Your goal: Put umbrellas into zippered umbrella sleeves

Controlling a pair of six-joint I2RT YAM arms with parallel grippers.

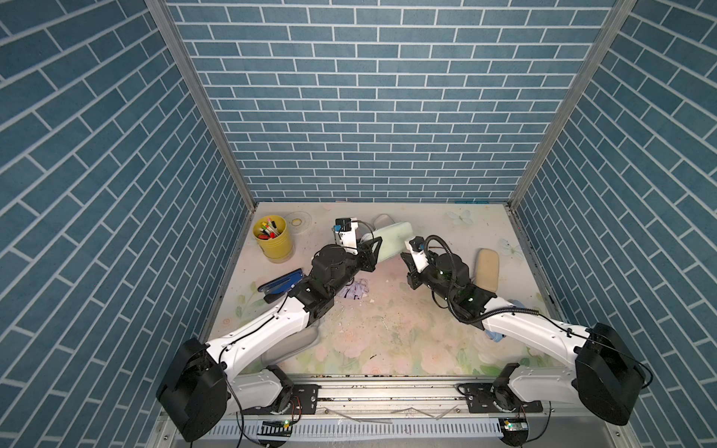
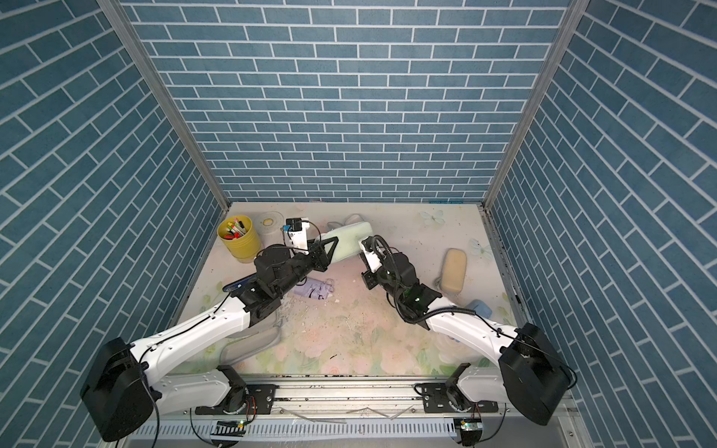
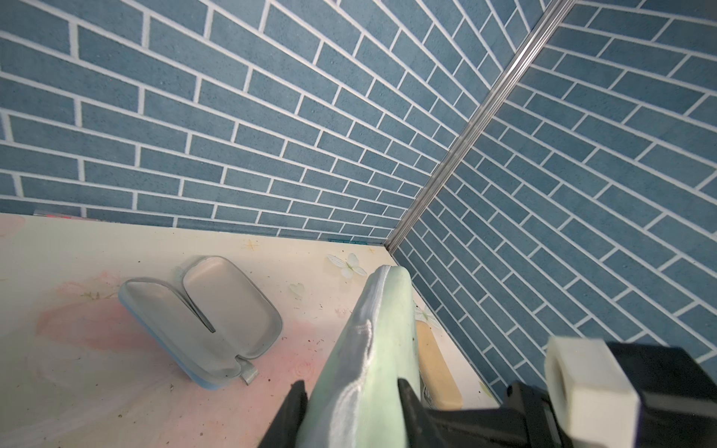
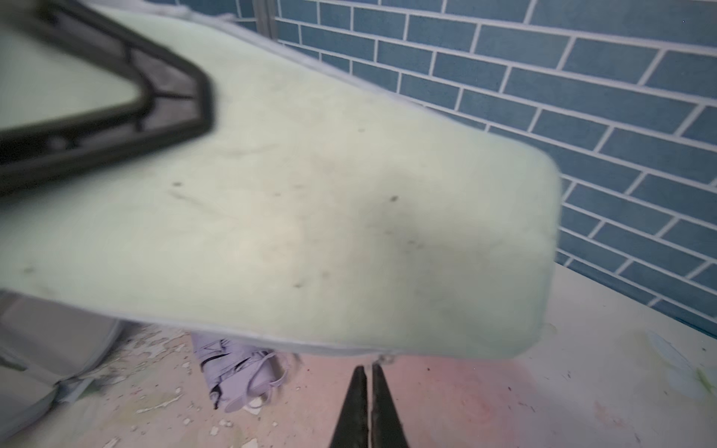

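Observation:
My left gripper is shut on a pale green sleeve, held up off the table with its far end slanting right. In the right wrist view the sleeve's flat face fills much of the frame. Just under its lower edge, my right gripper is shut. A small blurred tab shows at that edge, right above the fingertips; whether it is pinched I cannot tell. On the table lies a crumpled lavender piece, perhaps a folded umbrella. What the green sleeve contains is hidden.
An opened grey case lies behind the sleeve. A beige case is at right, with a blue item near it. A yellow bucket of pens and dark blue folded things occupy the left. The table's front middle is clear.

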